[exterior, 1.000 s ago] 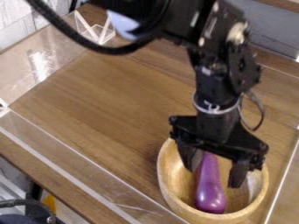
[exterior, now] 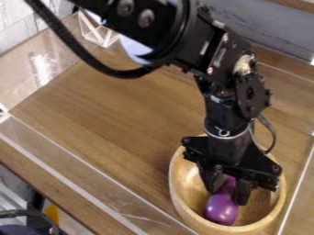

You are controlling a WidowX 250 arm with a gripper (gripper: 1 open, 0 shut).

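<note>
My black gripper (exterior: 229,182) reaches down into a wooden bowl (exterior: 188,197) at the lower right of the camera view. Inside the bowl lies a purple eggplant-like object (exterior: 222,209), its upper part hidden between and behind my fingers. The fingers are around that upper part; whether they grip it is unclear.
The wooden tabletop (exterior: 110,115) left of the bowl is clear. A transparent panel runs along the left edge, and a grey wall (exterior: 270,35) stands at the back. Some dark hardware sits at the lower left corner.
My gripper's fingers have come closer together around the purple object and sit slightly lower in the bowl.
</note>
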